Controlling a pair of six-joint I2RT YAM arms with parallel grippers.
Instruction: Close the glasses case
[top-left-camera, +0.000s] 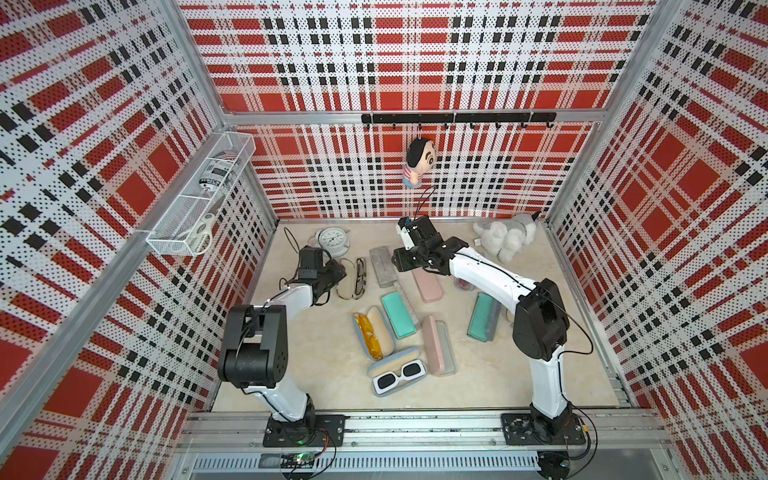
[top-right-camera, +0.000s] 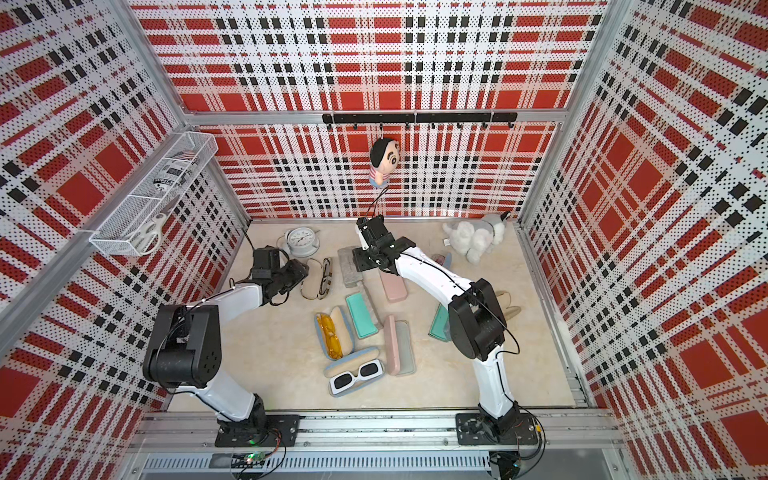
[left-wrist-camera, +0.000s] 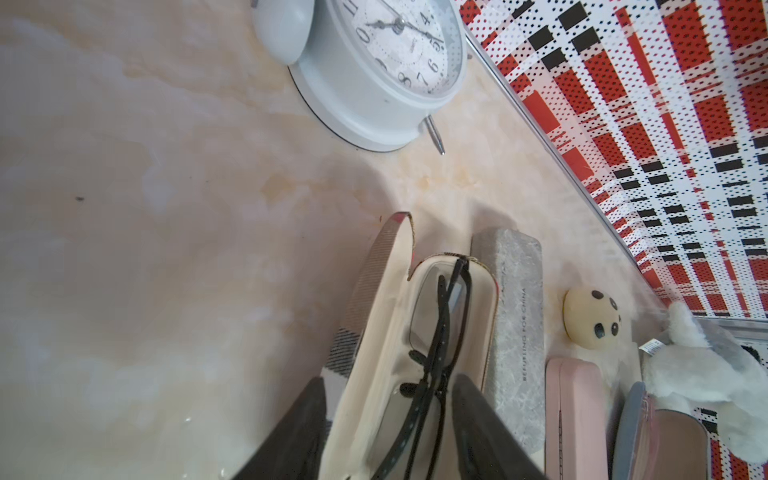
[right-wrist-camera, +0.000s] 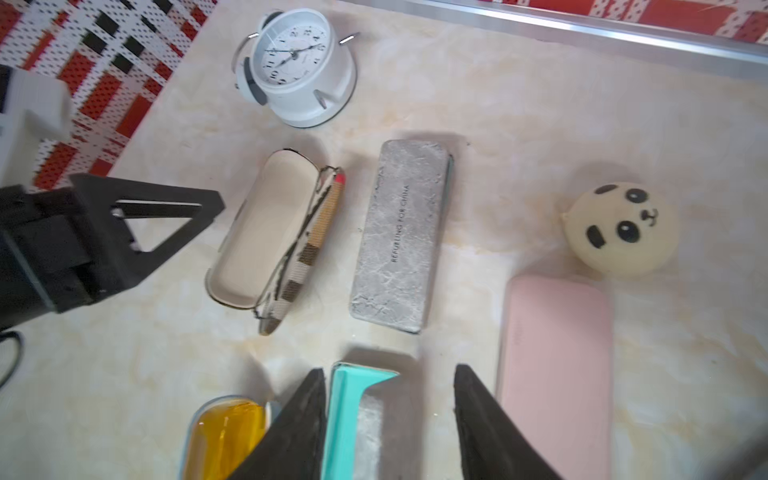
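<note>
The plaid glasses case (left-wrist-camera: 376, 288) stands open on the table in the left wrist view, its cream interior showing. Dark-framed glasses (left-wrist-camera: 438, 340) lie folded inside one half. My left gripper is open over the case's near end, fingers apart, and no grip on the case shows. In the right wrist view the same case (right-wrist-camera: 268, 228) has its cream half toward the left arm and its plaid outer face (right-wrist-camera: 304, 268) toward the grey case. My right gripper is open and empty, to the right of the plaid case; the top left view shows it high and apart.
The grey case (right-wrist-camera: 400, 232) lies shut just right of the plaid one. A white alarm clock (right-wrist-camera: 300, 64) stands behind. Turquoise (top-left-camera: 399, 314), pink (top-left-camera: 436, 344), orange-glasses (top-left-camera: 369, 334) and white-sunglasses (top-left-camera: 400, 376) cases fill the front middle. Bare table lies front left.
</note>
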